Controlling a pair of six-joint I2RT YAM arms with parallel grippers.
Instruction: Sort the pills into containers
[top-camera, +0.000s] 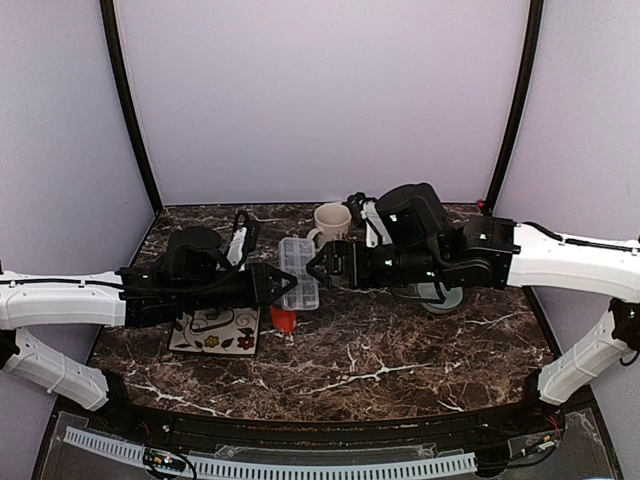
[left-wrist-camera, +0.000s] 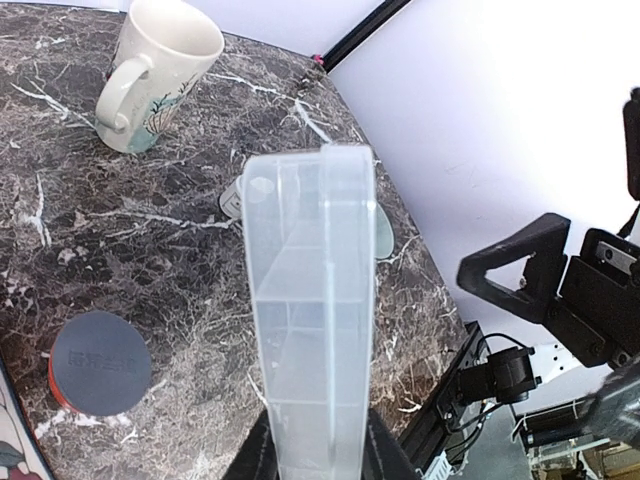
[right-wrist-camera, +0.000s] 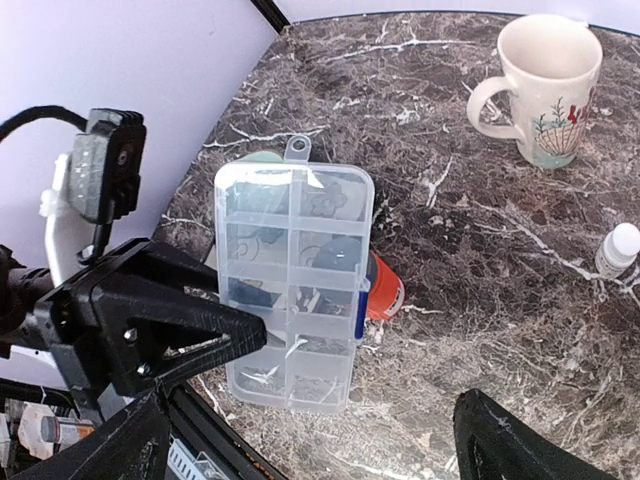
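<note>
A clear pill organizer (right-wrist-camera: 293, 250) with several compartments is held up off the table. My left gripper (top-camera: 284, 284) is shut on it, gripping near its lower half; in the left wrist view the organizer (left-wrist-camera: 305, 270) appears nearly edge-on. No pills can be made out inside it. Just to the right, my right gripper (top-camera: 322, 266) stands open and apart from the organizer. An orange bottle (right-wrist-camera: 386, 290) with a grey lid stands behind the organizer in the right wrist view. A small white bottle (right-wrist-camera: 618, 250) stands at that view's right side.
A cream mug (top-camera: 332, 218) stands at the back middle. A pale green dish (top-camera: 441, 299) lies to the right, partly under the right arm. At front left is a flower-patterned tray (top-camera: 215, 332). The front right of the marble table (top-camera: 400, 370) is clear.
</note>
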